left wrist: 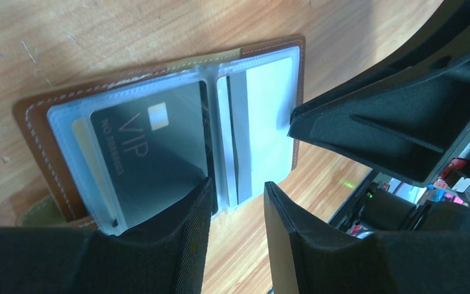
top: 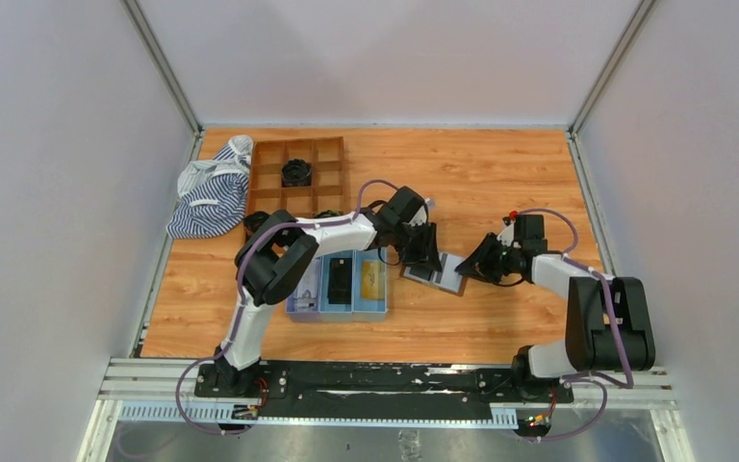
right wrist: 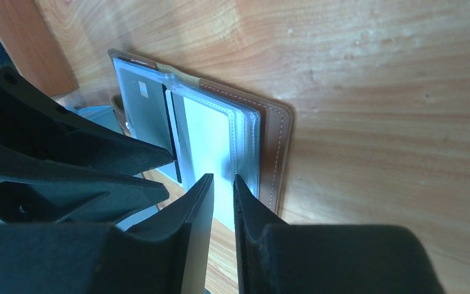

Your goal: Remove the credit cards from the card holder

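The brown card holder (top: 452, 274) lies open on the table, with clear sleeves. A grey VIP card (left wrist: 147, 153) is in its left part, a white card (left wrist: 263, 116) in its right part. My left gripper stands open over the near edge of the holder, between the two parts. My right gripper is shut on the clear sleeve edge at the holder's right side, beside the white card.
A blue divided tray (top: 378, 302) sits left of the holder, a wooden compartment box (top: 327, 154) behind it, striped cloth (top: 202, 212) at far left. The table's back right is clear.
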